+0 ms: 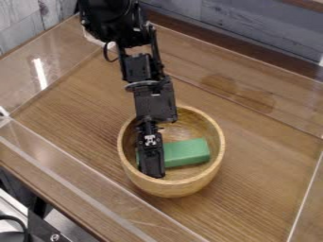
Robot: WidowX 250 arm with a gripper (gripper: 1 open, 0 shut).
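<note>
A tan wooden bowl [175, 184] sits on the wooden table in the middle of the view, with a green block [187, 150] inside it. The black gripper [151, 166] reaches down from the top into the bowl's left part, at the left end of the green block. Its fingertips are dark and crowded together, so whether anything is between them is hard to see.
The wooden table [252, 113] is clear around the bowl. A grey wall [259, 28] runs along the back, and the table's front left edge drops off at lower left, with dark cables beyond.
</note>
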